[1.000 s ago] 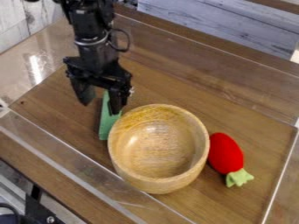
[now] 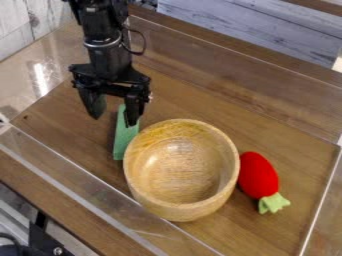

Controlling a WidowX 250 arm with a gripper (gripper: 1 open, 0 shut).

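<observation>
The black gripper (image 2: 112, 100) hangs from the upper left, its fingers open, just above and left of a green strip-like object (image 2: 126, 132) lying on the wooden table. Whether it touches the green object cannot be told. A large tan wooden bowl (image 2: 181, 170) sits at the lower centre, right beside the green object. A red vegetable-like toy (image 2: 258, 178) with a pale green top lies to the right of the bowl.
The wooden table (image 2: 241, 90) is clear at the back and upper right. Pale walls or rails border it at the back, left and lower edges.
The gripper has shifted slightly to the left. The bowl, green object and red toy have not visibly moved.
</observation>
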